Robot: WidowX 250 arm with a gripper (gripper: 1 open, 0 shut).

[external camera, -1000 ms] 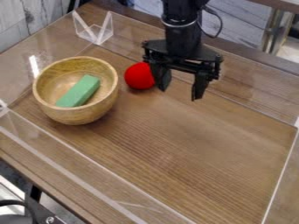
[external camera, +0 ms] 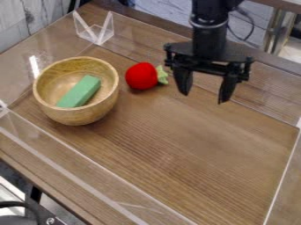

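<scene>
My dark gripper (external camera: 209,68) hangs over the back of the tan table (external camera: 200,158), right of a red round object (external camera: 143,76). Its fingers point down and stand apart, with nothing clearly seen between them. A small pale green thing (external camera: 164,76) lies just right of the red object, partly near the gripper's left side. A wooden bowl (external camera: 99,112) at the left holds a green block (external camera: 77,93).
A clear wire or plastic piece (external camera: 95,28) stands at the back left. The middle, front and right of the table are free.
My gripper has moved to the right, away from the red object, exposing the pale green thing beside it. The bowl and its block are unchanged.
</scene>
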